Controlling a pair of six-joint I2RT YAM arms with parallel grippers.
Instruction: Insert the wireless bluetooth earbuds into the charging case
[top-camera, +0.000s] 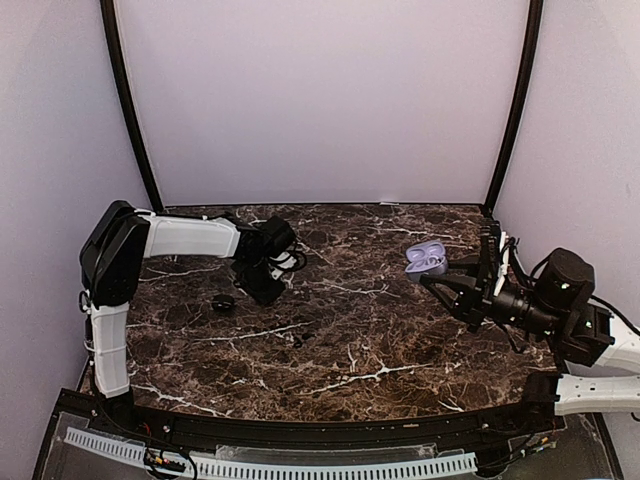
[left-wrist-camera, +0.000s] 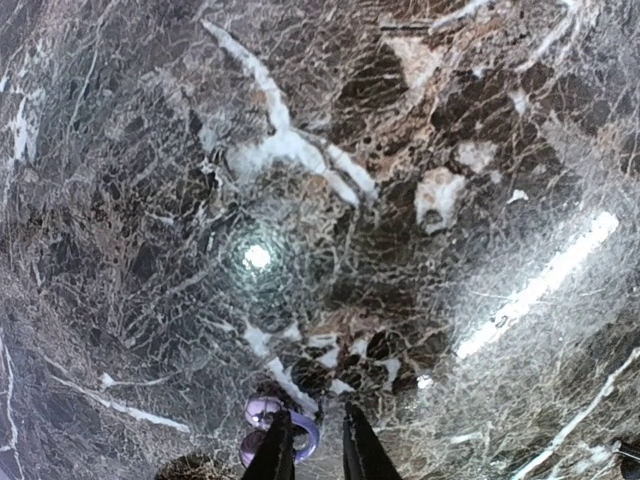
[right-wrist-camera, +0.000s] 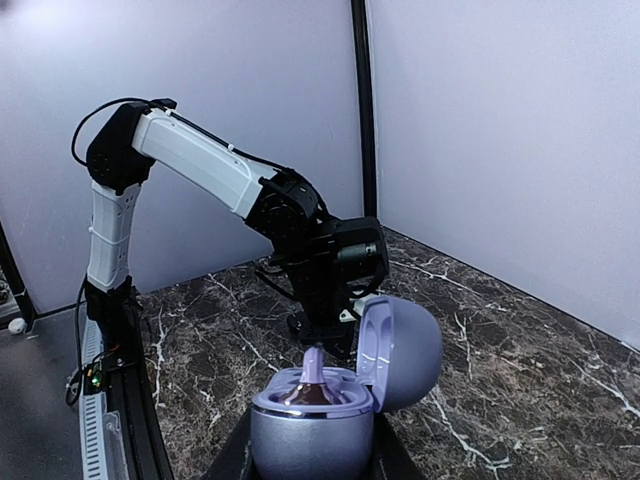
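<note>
In the left wrist view, a shiny lilac earbud (left-wrist-camera: 265, 408) lies on the marble table beside a curved lilac piece; whether these are one or two earbuds I cannot tell. My left gripper is low over them, part open, one finger (left-wrist-camera: 281, 446) covering some of the lilac parts. No hold on them shows. At the right, my right gripper (top-camera: 455, 283) is shut on the lilac charging case (top-camera: 427, 258), held up off the table. Its lid (right-wrist-camera: 402, 352) stands open, and a lilac upright piece (right-wrist-camera: 313, 365) rises from inside the case.
A small black round object (top-camera: 223, 303) rests on the table just left of the left gripper. The marble table (top-camera: 345, 330) is clear between the two arms. Pale walls enclose the back and sides.
</note>
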